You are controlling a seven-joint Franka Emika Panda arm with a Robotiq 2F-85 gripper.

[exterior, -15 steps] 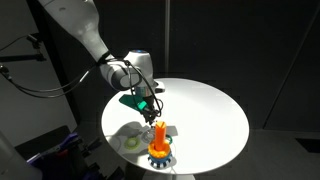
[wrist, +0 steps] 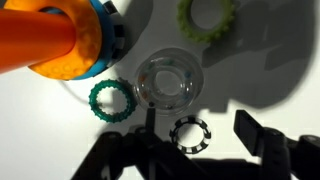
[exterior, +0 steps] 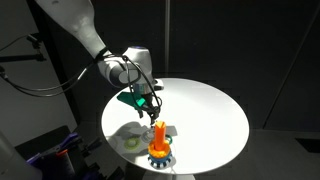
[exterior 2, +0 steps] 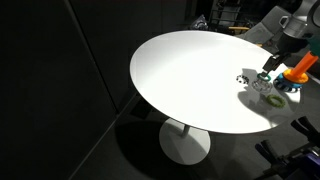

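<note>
My gripper hangs over the white table with its fingers apart and nothing held between them. Below, in the wrist view, a black-and-white beaded ring (wrist: 190,119) lies between the two fingers in the picture. Just above it in that view is a clear round piece (wrist: 168,80) with coloured specks. A dark green ring (wrist: 97,98) lies to its left, and an olive-green ring (wrist: 227,28) sits at the top. An orange post (wrist: 35,40) stands upright on an orange-and-blue base (wrist: 90,55). In exterior view 1 the gripper (exterior: 149,109) is above the tabletop, behind this post.
The round white table (exterior: 205,105) has wide free room on the right in exterior view 1. The orange post (exterior 2: 303,66) stands near the table's edge in exterior view 2. Dark floor and curtains surround the table.
Compared with one second ago, my gripper is higher above the table. The rings and the orange post have not moved.
</note>
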